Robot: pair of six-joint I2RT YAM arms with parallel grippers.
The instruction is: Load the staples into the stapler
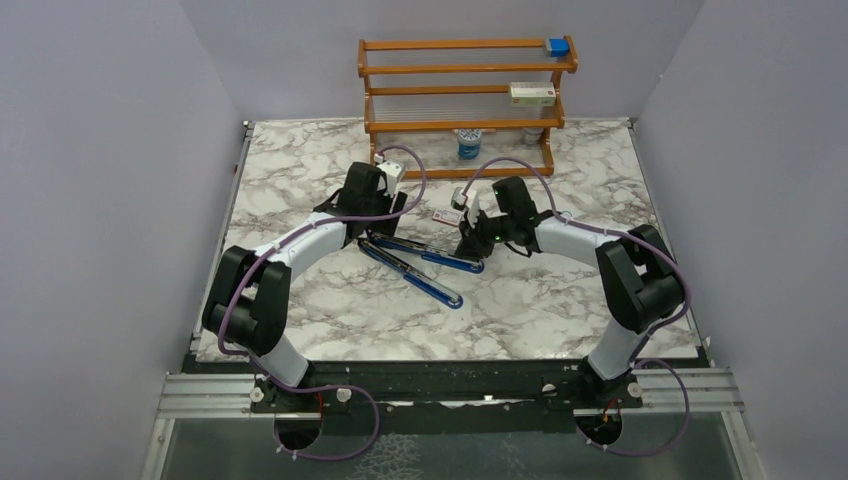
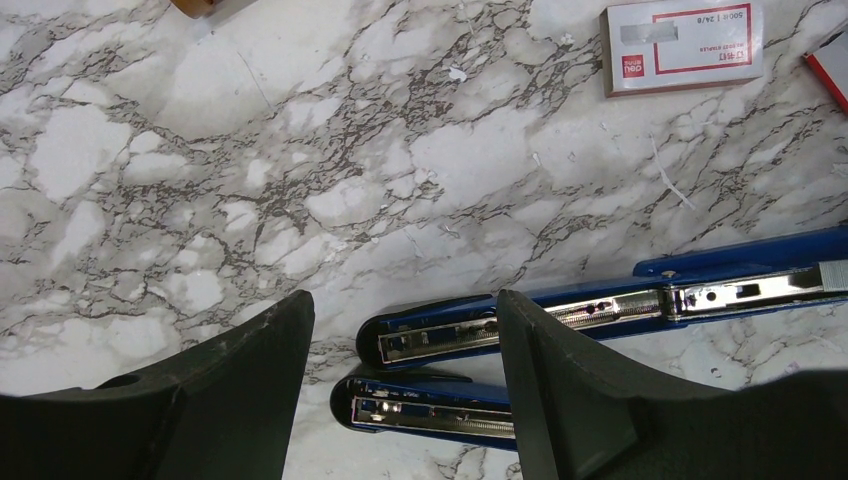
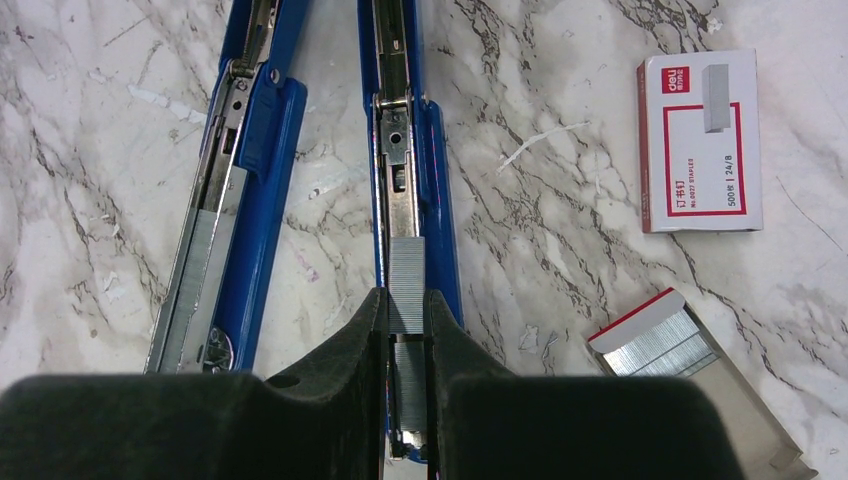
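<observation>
Two opened blue staplers lie on the marble table, the upper one (image 1: 450, 261) and the lower one (image 1: 432, 288), their left ends close together. In the right wrist view, my right gripper is shut on a grey staple strip (image 3: 407, 270) at the upper stapler's (image 3: 443, 220) metal channel. More staples (image 3: 410, 375) show in that channel between the fingers. A staple strip (image 3: 195, 262) also lies in the other stapler (image 3: 270, 220). My left gripper stands open over the staplers' left ends, its fingers apart and clasping nothing.
A closed white-and-red staple box (image 3: 700, 150) lies beside the upper stapler. Nearby, an opened box (image 3: 740, 400) shows staples inside. The wooden rack (image 1: 465, 125) stands at the back. Bare table (image 1: 570, 310) extends at the front right.
</observation>
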